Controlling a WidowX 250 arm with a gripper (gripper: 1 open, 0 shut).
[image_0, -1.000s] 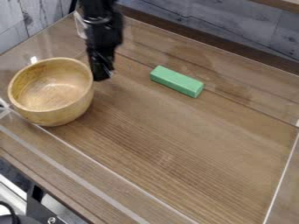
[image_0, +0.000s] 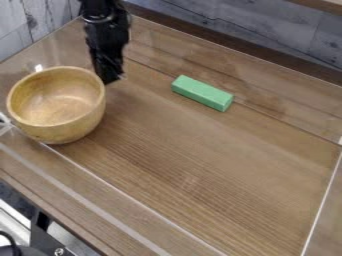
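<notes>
My gripper (image_0: 103, 72) is at the upper left of the camera view, a dark blurred shape hanging just above and behind the rim of a wooden bowl (image_0: 54, 118). Whether it is open or shut is hard to make out. The bowl sits at the left of the table. A green block (image_0: 202, 92) lies to the right of centre, apart from the bowl and the gripper.
The front and right of the wooden table are clear. The table's left edge, with a dark area beyond it, shows at the lower left. A pale wall or panel is at the upper left corner.
Since about a second ago my gripper has moved slightly left and up. The bowl and green block look unmoved.
</notes>
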